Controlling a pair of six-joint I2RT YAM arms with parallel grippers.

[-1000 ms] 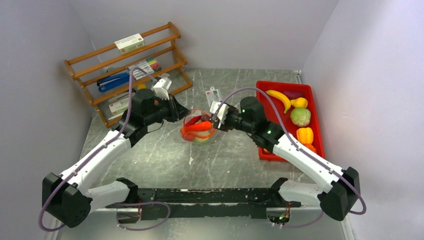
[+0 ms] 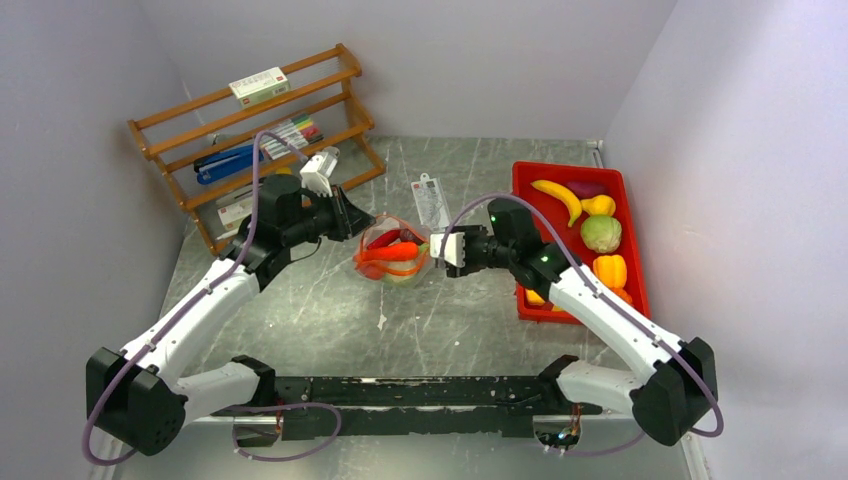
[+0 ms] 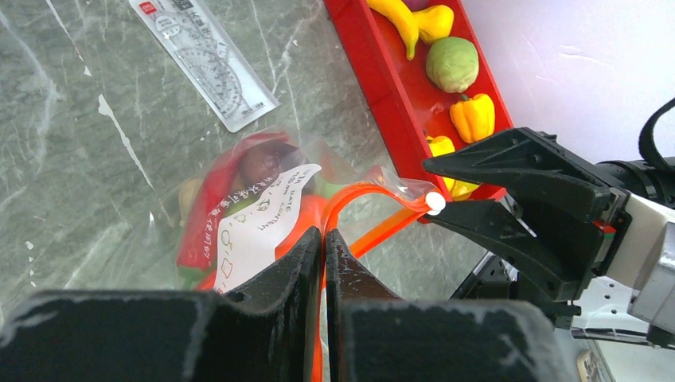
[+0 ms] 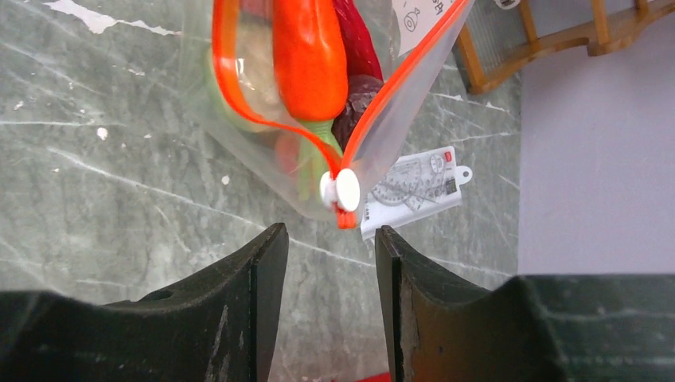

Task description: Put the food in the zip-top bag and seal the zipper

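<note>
The clear zip bag (image 2: 402, 277) stands with its orange-rimmed mouth wide apart, holding a carrot (image 2: 390, 253), a red pepper (image 3: 208, 211) and other food. My left gripper is shut on the bag's orange zip rim (image 3: 366, 188). At the rim's other end sits the white slider (image 4: 341, 191). Just short of that slider, my right gripper is open, one finger to each side and nothing between them. In the left wrist view, the slider overlaps the tip of the lower right-gripper finger (image 3: 477, 227); contact cannot be told.
A red tray (image 2: 520, 215) with several more foods stands at the right, beneath the right arm. Behind the bag lies a flat printed pack (image 2: 431, 203). A wooden rack (image 2: 372, 165) fills the back left. The table in front is clear.
The right gripper has turned and drawn back to the right from the bag. The left gripper and bag have shifted a little to the left.
</note>
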